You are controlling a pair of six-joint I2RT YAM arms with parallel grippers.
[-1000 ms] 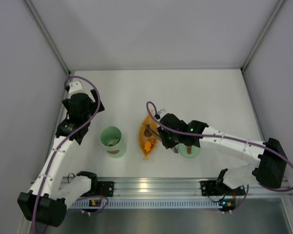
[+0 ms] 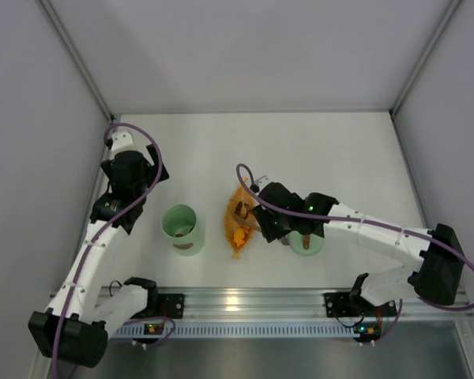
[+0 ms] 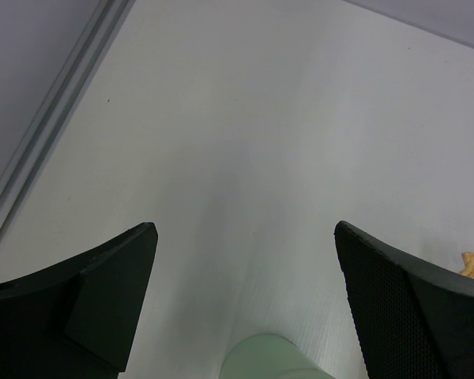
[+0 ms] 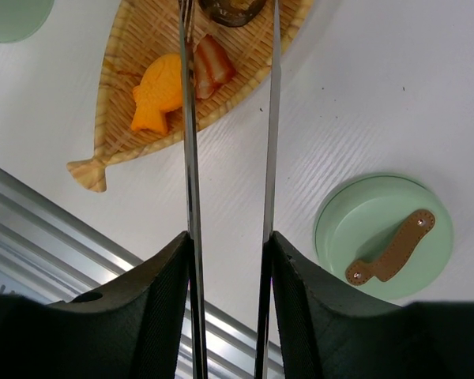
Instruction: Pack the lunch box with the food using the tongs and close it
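Observation:
A fish-shaped woven basket (image 4: 110, 118) holds an orange fish-shaped piece (image 4: 158, 91), a reddish piece (image 4: 213, 67) and a dark round item (image 4: 229, 9). My right gripper (image 2: 241, 215) reaches into it with long metal tongs; their tips run off the top of the right wrist view, so what is between them is unclear. My left gripper is open and empty at the left. A green container (image 2: 182, 229) stands left of the basket. A green round lid (image 4: 371, 268) with a brown strap lies to the right, partly under my right arm in the top view.
The back of the white table (image 2: 300, 142) is clear. Metal rails (image 2: 245, 292) run along the front edge, and walls enclose the sides and back.
My right gripper has shifted very slightly up and right over the basket since about a second ago. The left arm has not moved.

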